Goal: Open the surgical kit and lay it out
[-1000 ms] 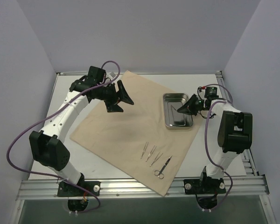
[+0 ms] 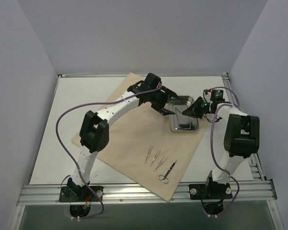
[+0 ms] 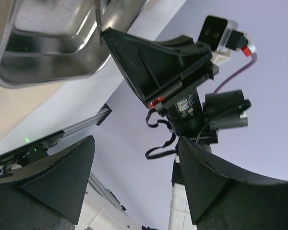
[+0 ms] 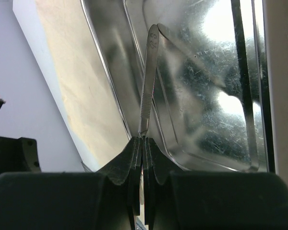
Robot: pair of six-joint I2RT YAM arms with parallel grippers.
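The steel tray (image 2: 184, 126) lies at the right side of the beige cloth (image 2: 125, 134). My right gripper is shut at the end of a steel instrument (image 4: 149, 76), whose flat, marked body reaches over the tray's interior. My left gripper (image 2: 170, 100) is open, with nothing between its fingers, just above and beside the tray's left side, facing the right gripper. On the cloth's lower part lie several slender forceps-like instruments (image 2: 161, 163) and scissors (image 2: 163, 178).
The cloth's middle and left are bare, partly under my left arm. White table (image 2: 67, 100) shows around the cloth. Metal rails and grey walls border the table.
My left gripper has travelled right across the cloth to the tray, close to my right gripper. My right arm and the instruments on the cloth look unchanged.
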